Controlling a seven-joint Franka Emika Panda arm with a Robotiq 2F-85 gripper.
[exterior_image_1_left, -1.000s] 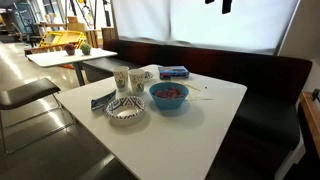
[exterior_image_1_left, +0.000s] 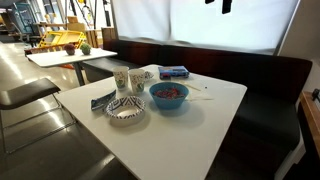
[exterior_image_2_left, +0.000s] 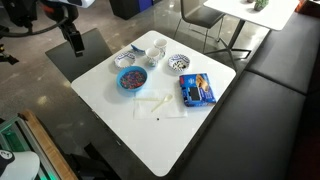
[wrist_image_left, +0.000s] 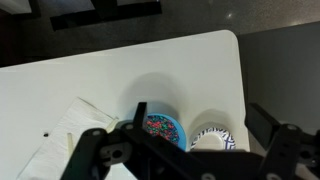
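My gripper is open above the table, its two fingers wide apart and nothing between them. In exterior view 2 it hangs at the upper left, beyond the table's edge; only a dark tip shows at the top of exterior view 1. Below it, a blue bowl (exterior_image_1_left: 169, 96) holds small red pieces. Beside that stands a white bowl with a dark pattern (exterior_image_1_left: 125, 111). In the wrist view the blue bowl (wrist_image_left: 164, 126) is partly covered by the gripper, and the patterned bowl (wrist_image_left: 212, 138) is cut off by it.
Patterned cups (exterior_image_2_left: 156, 49) stand behind the bowls, near a small patterned plate (exterior_image_2_left: 179, 62). A blue box (exterior_image_2_left: 197, 90) lies farther along. Pale utensils rest on a white napkin (exterior_image_2_left: 158, 108). The white table's (exterior_image_2_left: 160, 148) near end is clear. Dark bench seating runs alongside.
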